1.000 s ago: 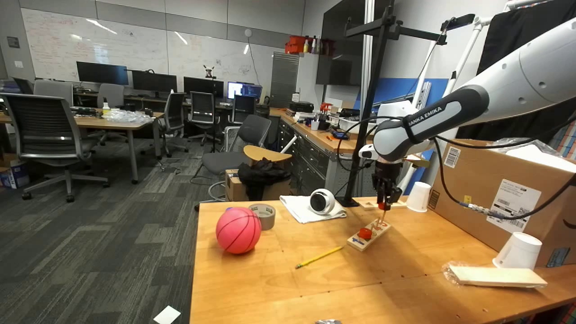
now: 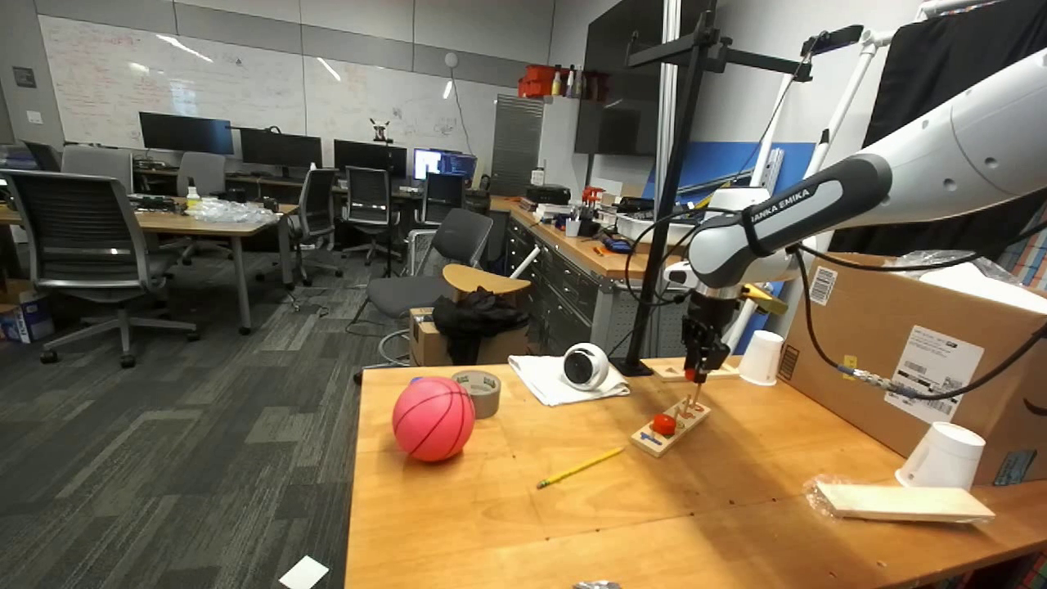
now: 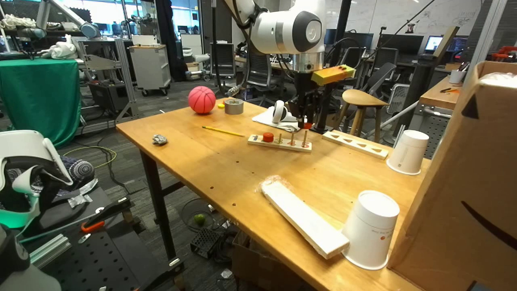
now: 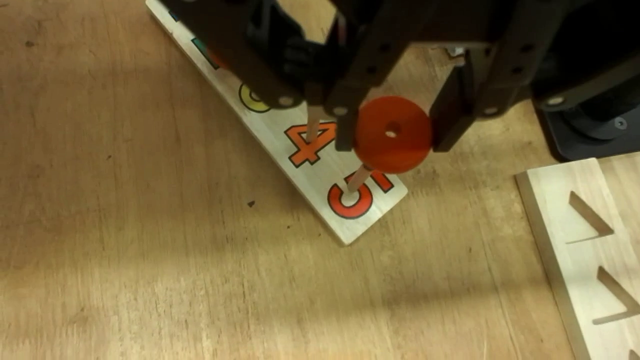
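Observation:
A red disc (image 4: 393,141) with a hole in its middle is held between the fingertips of my gripper, which is shut on it. The wooden number board (image 4: 273,141) lies below, its end marked 5 under the disc. In the wrist view the peg (image 4: 359,179) on the 5 rises to the disc's lower left edge; whether they touch, I cannot tell. The disc's hole looks offset from that peg. Exterior view 2 has the gripper (image 3: 305,123) over the board's right end. A red piece (image 3: 267,137) sits at the board's other end, with bare pegs between.
A board with triangular cutouts (image 3: 355,144) lies beside the number board, near a black stand base. A yellow pencil (image 2: 581,468), pink ball (image 2: 433,419), tape roll (image 2: 478,393) and white cloth (image 2: 550,383) lie around. Two white cups (image 3: 408,152) stand near a cardboard box.
The arm has shifted slightly, its wrist a little to the right in exterior view 1. The disc stays in the gripper above the board's end. The board has not visibly moved.

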